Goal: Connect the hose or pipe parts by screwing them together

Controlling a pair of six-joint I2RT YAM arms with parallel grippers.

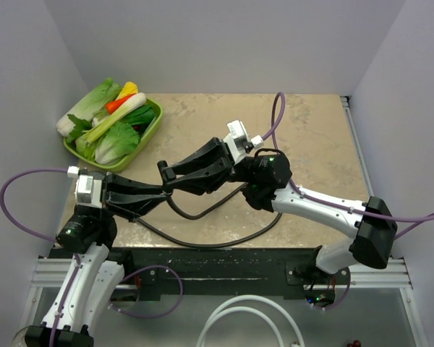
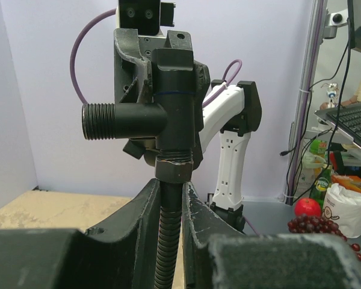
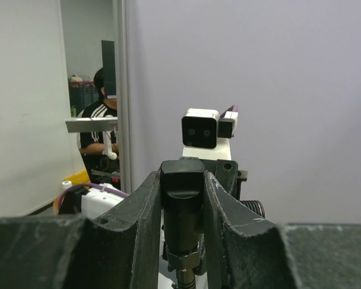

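Note:
A black tee fitting with a threaded side branch stands upright on the end of a black corrugated hose. My left gripper is closed round the hose just below the nut under the fitting. My right gripper grips the fitting's upper body, above where the left one holds. In the top view both grippers meet over the table's middle, and the hose runs from them in a loop across the tabletop.
A green basket of vegetables sits at the back left of the table. Bare tabletop lies at the back and right. White tubing loops beyond the front edge.

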